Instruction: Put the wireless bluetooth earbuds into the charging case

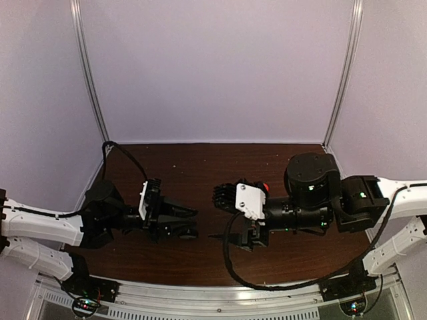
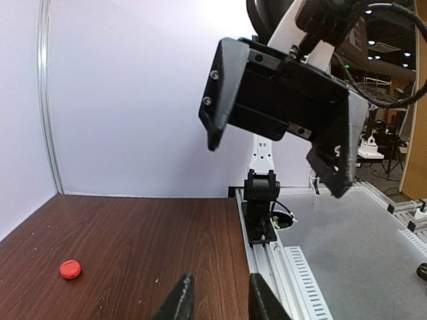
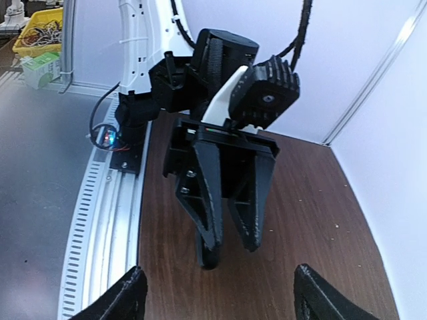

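My left gripper (image 1: 197,223) stands open on the left side, low over the table. In the left wrist view, nothing shows between its fingers. In the right wrist view, a dark, rounded object (image 3: 208,257) shows just beyond one left fingertip; whether it touches the finger or is the charging case I cannot tell. My right gripper faces the left one across a gap, fingers wide apart, nothing held. No earbuds can be made out clearly. A small red round object (image 2: 70,269) lies on the table, mostly hidden by the right arm in the top view.
The brown tabletop (image 1: 200,163) is bare toward the back wall. Metal rails (image 1: 220,300) run along its front edge. A black cable (image 1: 230,260) loops from the right arm in front of its gripper.
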